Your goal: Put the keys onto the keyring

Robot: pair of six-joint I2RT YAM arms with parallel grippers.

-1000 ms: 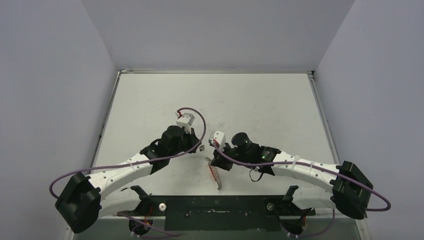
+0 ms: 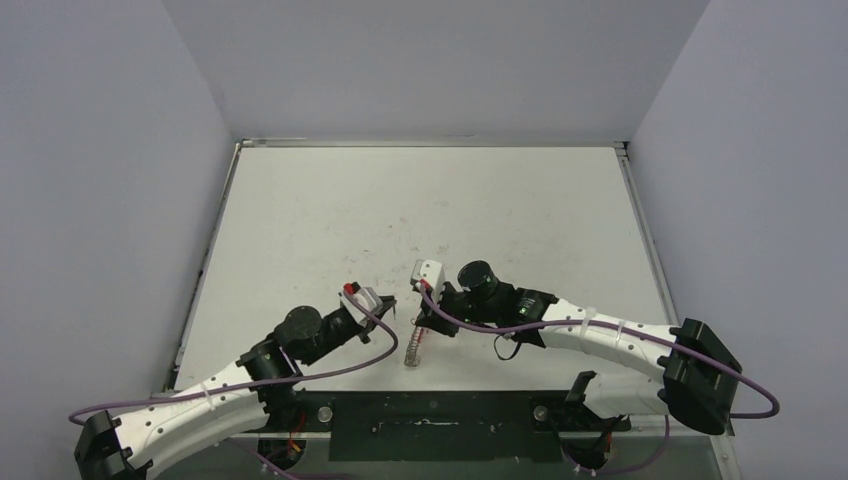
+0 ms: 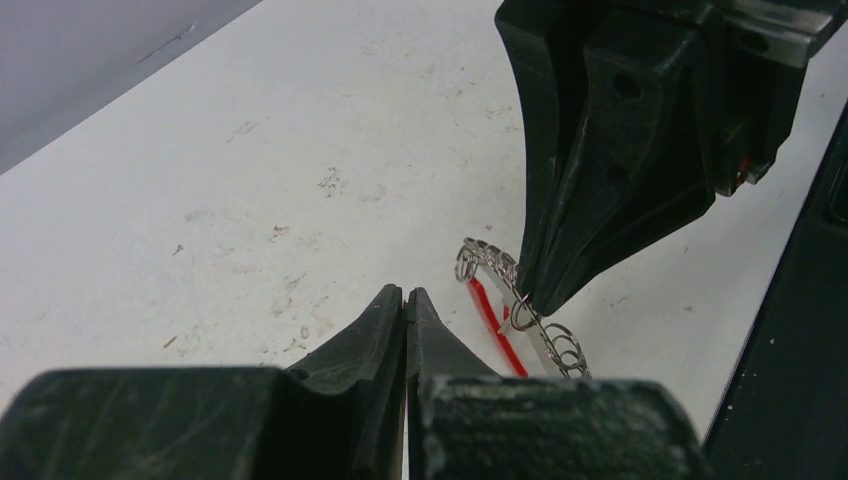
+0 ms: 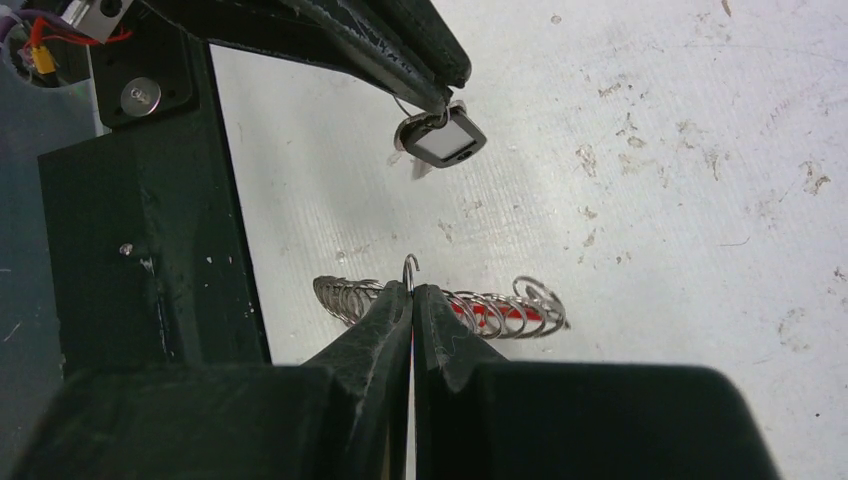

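Note:
My left gripper is shut, and no key shows past its tips in the left wrist view. From the right wrist view, a small squarish metal key piece (image 4: 446, 142) hangs by a thin wire loop at the tips of that left gripper. My right gripper is shut on a thin wire hook of the coiled metal keyring (image 4: 520, 315), which has a red strip along it. In the left wrist view the keyring (image 3: 560, 345) hangs under the right gripper. The key and keyring are apart.
The white table (image 2: 300, 220) is clear behind and beside both arms. A dark panel (image 2: 445, 425) runs along the front edge. Both wrists stand close together near the front middle.
The left gripper has come down toward the front, with its wrist turned, and now stands just left of the right gripper. The keyring has swung left at its lower end; the right arm has barely moved.

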